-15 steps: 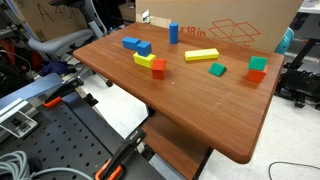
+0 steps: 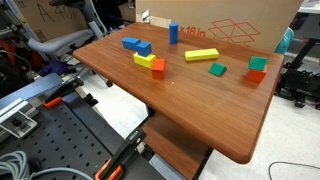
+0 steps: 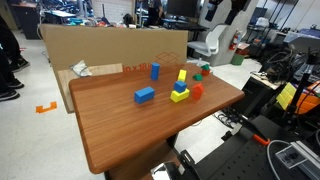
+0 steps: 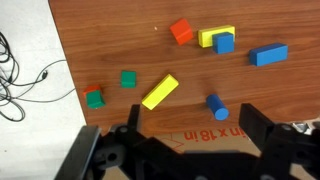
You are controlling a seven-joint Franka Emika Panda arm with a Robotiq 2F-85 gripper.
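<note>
With nothing between its fingers, my gripper stands open high above the table; its two fingers lie far apart in the wrist view. Below it are a long yellow block point(image 4: 160, 91), a blue cylinder point(image 4: 217, 108) and a flat green block point(image 4: 128, 79). A blue cube point(image 2: 144, 48) rests on a yellow block point(image 2: 145, 60), beside a red block point(image 2: 158, 68). Another blue block point(image 3: 145, 95) lies apart from that stack. Towards one end, a green block point(image 2: 258, 63) sits on a red one point(image 2: 257, 75). In exterior view 1 the gripper is out of frame.
A cardboard panel point(image 3: 130, 48) stands along one long side of the wooden table point(image 2: 205, 105). Much of the tabletop is bare. The black robot stand point(image 2: 70, 145) is on the opposite side, and cables lie on the floor.
</note>
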